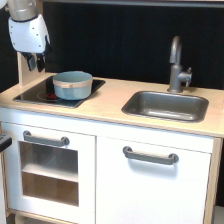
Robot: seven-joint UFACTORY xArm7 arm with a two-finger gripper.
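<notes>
My gripper [36,64], dark-tipped beneath a white arm, is at the upper left of the camera view. It hangs above the counter's back left corner, beside the stove and clear of the pot. Its fingers are too small and dark to show whether they are apart. A blue-grey pot [73,88] stands upright on the black stove top [42,92], covering part of it. Inside the pot, the contents cannot be made out.
To the right, a metal sink [166,106] with a grey faucet [178,70] is set into the wooden counter [112,98]. Between pot and sink the counter is bare. Below are a cabinet door with a grey handle [150,156] and an oven door [48,165].
</notes>
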